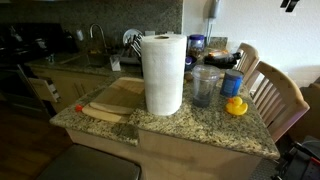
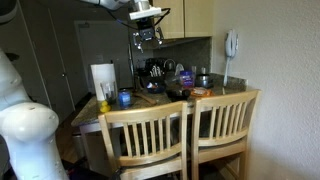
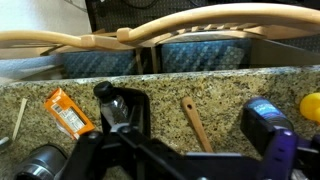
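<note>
My gripper [image 2: 147, 32] hangs high above the counter in exterior view 2. From the wrist, the gripper looks straight down with its dark fingers wide apart and nothing between them. Below it a wooden utensil [image 3: 197, 124] lies on the granite. To its left are a black tray with a dark-capped bottle [image 3: 112, 102] and an orange packet [image 3: 68, 113]. On the right are a blue can [image 3: 266, 111], partly hidden by a finger, and a yellow duck [image 3: 311, 106]. The duck [image 1: 236, 106] stands before the blue can [image 1: 231, 83] in exterior view 1.
A tall paper towel roll [image 1: 164, 75] and a clear pitcher [image 1: 205, 86] stand on the counter, with a wooden board [image 1: 118, 96] to the left. Wooden chairs [image 2: 145, 135] line one side, their backs rising past the counter edge. Jars [image 1: 196, 45] crowd the back.
</note>
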